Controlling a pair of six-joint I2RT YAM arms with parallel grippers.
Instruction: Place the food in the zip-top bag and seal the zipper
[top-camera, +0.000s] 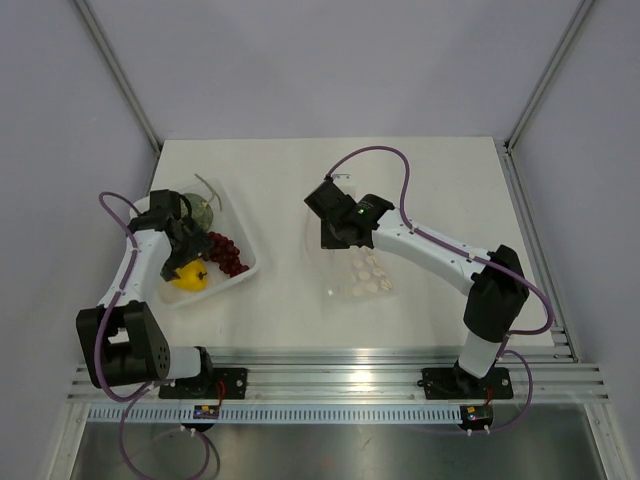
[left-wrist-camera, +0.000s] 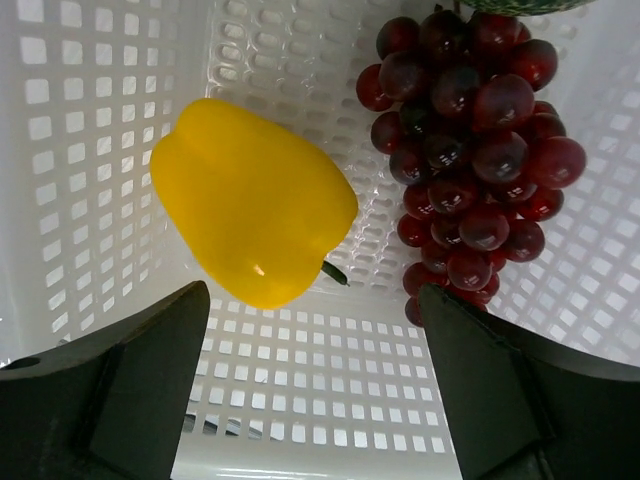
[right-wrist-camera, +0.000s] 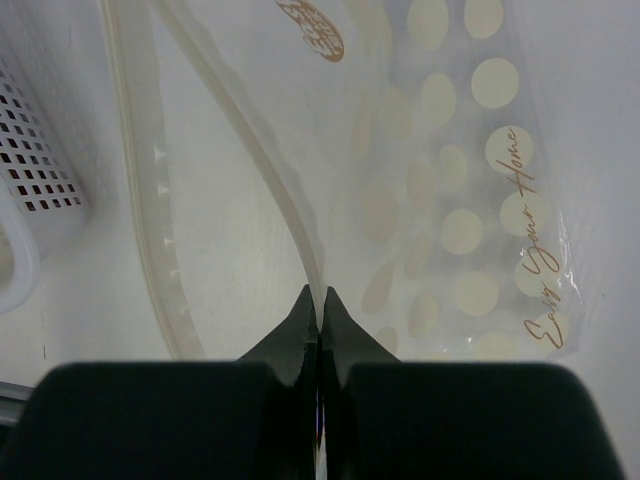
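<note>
My left gripper hangs open over the white basket, with a yellow bell pepper (left-wrist-camera: 255, 200) and a bunch of red grapes (left-wrist-camera: 465, 160) below it; part of a green round item (left-wrist-camera: 530, 6) shows at the top edge of the left wrist view. The zip top bag (top-camera: 360, 275) lies with its upper lip held up and its mouth open at the table's middle, printed with pale dots. My right gripper is shut at the bag's zipper strip (right-wrist-camera: 250, 140), which runs into its fingertips in the right wrist view.
The white basket (top-camera: 245, 240) fills the table's left side, with a pale stalk poking up at its back. The bare table (top-camera: 455, 180) is clear at the back right and in front between basket and bag.
</note>
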